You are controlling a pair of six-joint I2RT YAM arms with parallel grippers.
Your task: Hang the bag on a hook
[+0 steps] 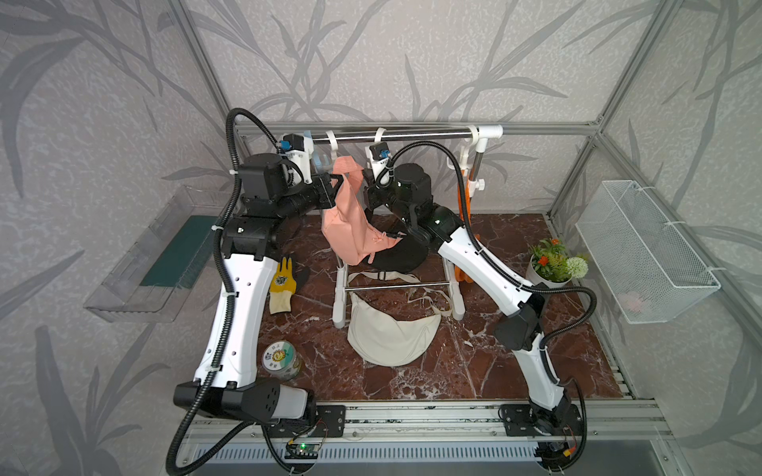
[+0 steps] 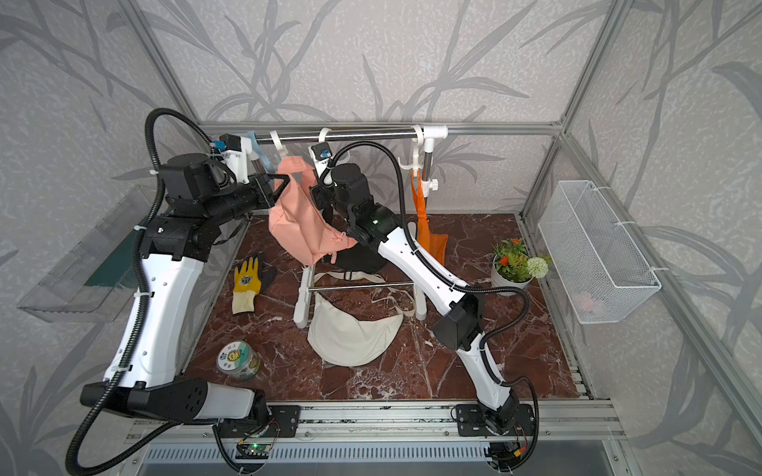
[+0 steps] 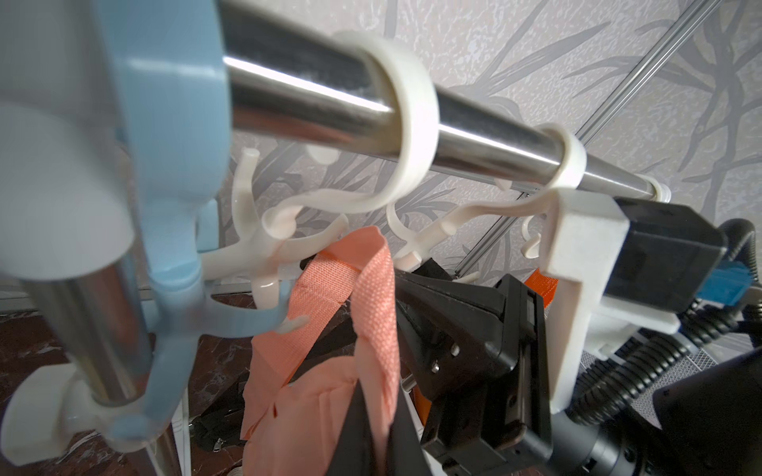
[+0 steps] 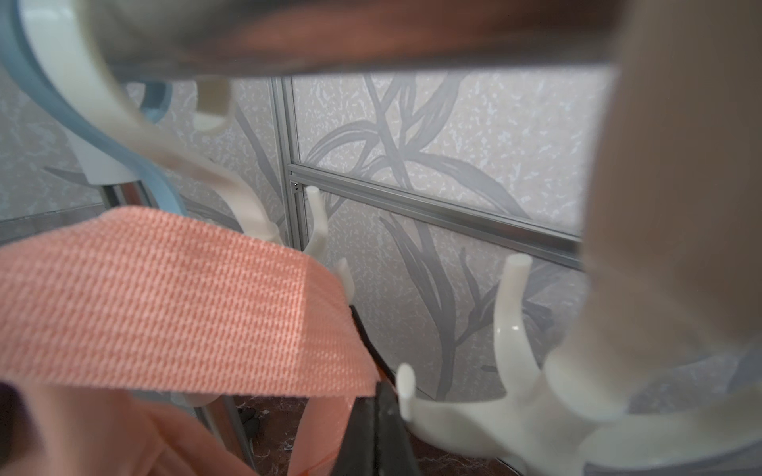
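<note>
The salmon-pink bag [image 1: 349, 226] hangs below the metal rail, its strap [image 3: 374, 309] raised in a loop. My left gripper is shut on one side of this strap. In the right wrist view, the strap's edge runs into the tips of my right gripper, which is shut on it. A white hook [image 3: 266, 238] on the rail has a prong right beside the top of the loop; whether the strap lies over that prong I cannot tell. Another white hook [image 4: 547, 412] is close to the right fingertips. The lower bag is partly hidden from the left wrist view.
A blue hook [image 3: 170, 261] hangs near the rail's left post. An orange bag [image 2: 428, 238] hangs at the right end. Black [image 1: 405, 254] and cream [image 1: 393, 337] bags are lower down. A glove [image 1: 282, 285], a tin [image 1: 279, 358] and a flowerpot [image 1: 547, 273] stand aside.
</note>
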